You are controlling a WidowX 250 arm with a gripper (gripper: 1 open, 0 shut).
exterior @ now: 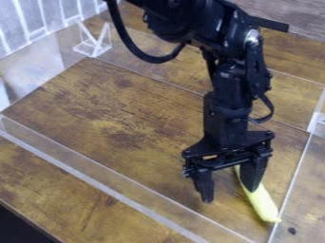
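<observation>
My black gripper (229, 181) is low over the wooden surface in the right half of the camera view, its two fingers apart in an open stance. A pale yellow, elongated object (259, 201) lies on the wood at the lower right, its upper end partly hidden behind my right finger. Whether that finger touches it I cannot tell.
Clear plastic edging (99, 184) borders the wooden work area, with another clear strip along the right. A clear plastic bracket stands at the top left. The wood left of my gripper is clear.
</observation>
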